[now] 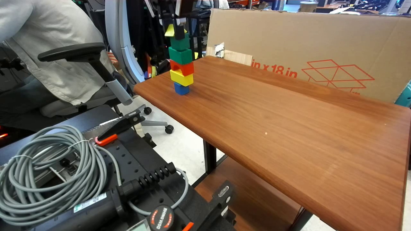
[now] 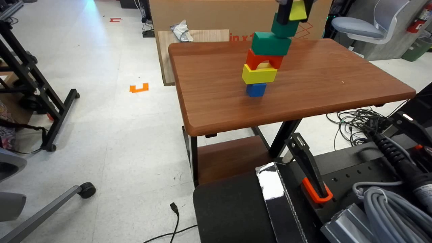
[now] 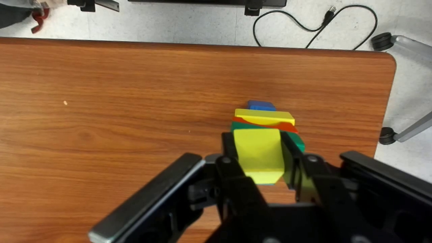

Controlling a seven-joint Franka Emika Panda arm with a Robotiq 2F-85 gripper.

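Observation:
A tower of coloured blocks stands near one end of the wooden table. From the bottom it has a blue block [image 2: 256,89], a yellow block [image 2: 259,75], a red arched block [image 2: 255,59], a wide green block [image 2: 269,44] and a smaller green block [image 2: 284,28]. The upper blocks sit offset from the lower ones. At the top, my gripper is shut on a yellow wedge-like block [image 2: 298,10], one finger on each side. This piece is at the upper green block's top; whether it rests there or hangs just clear, I cannot tell.
The wooden tabletop [image 1: 292,127] is bare apart from the tower. A large cardboard sheet [image 1: 308,42] stands along its far side. A black cart [image 1: 135,161] with coiled grey cable [image 1: 57,173] is beside the table.

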